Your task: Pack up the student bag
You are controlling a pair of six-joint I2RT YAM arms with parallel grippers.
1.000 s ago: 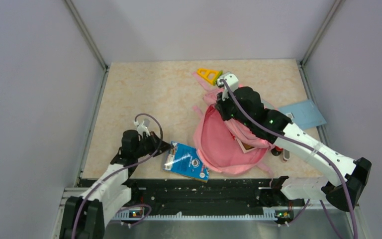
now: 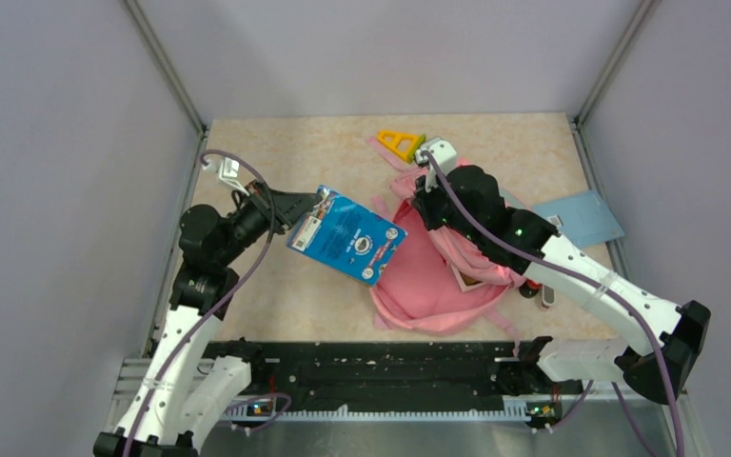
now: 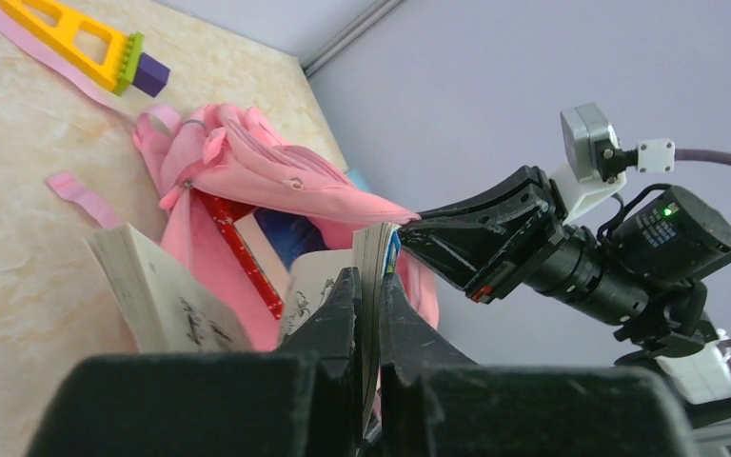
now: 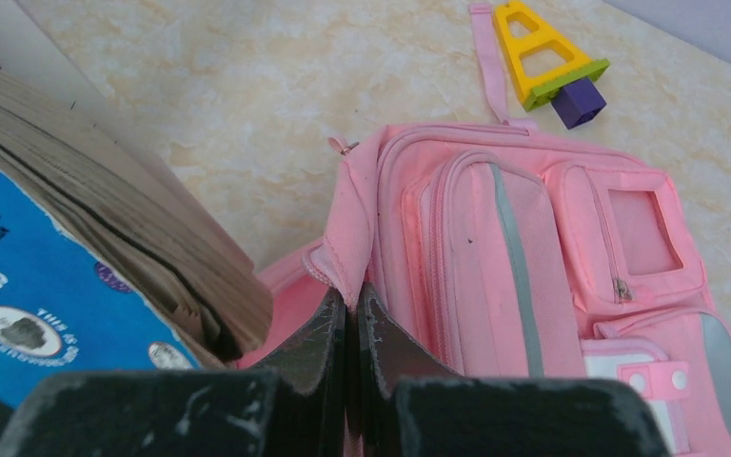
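My left gripper (image 2: 318, 201) is shut on one edge of a blue book (image 2: 350, 236), which it holds up with its far corner over the mouth of the pink bag (image 2: 419, 281). Some of the book's pages (image 3: 167, 295) hang loose and fanned in the left wrist view. The bag lies with its opening toward the left arm. At its upper rim, my right gripper is shut on a fold of pink cloth (image 4: 354, 228). Inside the bag, a red dotted item (image 3: 243, 252) and a dark blue item (image 3: 287, 235) show; their lower parts are hidden.
A yellow triangular toy (image 2: 401, 144) lies behind the bag, near a pink strap. To the right rests a light blue folder (image 2: 579, 219), with small items (image 2: 547, 297) partly under the right arm. Bare table (image 2: 276, 143) fills the left and back.
The left arm has lifted the blue book from near the table's front edge. The right arm has stayed still.
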